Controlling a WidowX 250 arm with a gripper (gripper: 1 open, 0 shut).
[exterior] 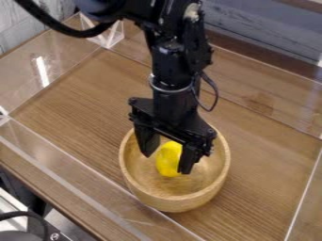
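Note:
A yellow object (169, 163) lies in a round wooden bowl (179, 197) near the middle front. The black arm reaches down from the top, and its gripper (169, 151) is over the bowl, fingers apart on either side of the yellow object's upper part. The lower fingertips partly cover the object; whether they touch it cannot be told.
The wooden table (88, 113) is clear to the left and right of the bowl. Clear plastic strips run along its edges, and a small clear piece (108, 30) stands at the back left. Black cables are at the lower left, off the table.

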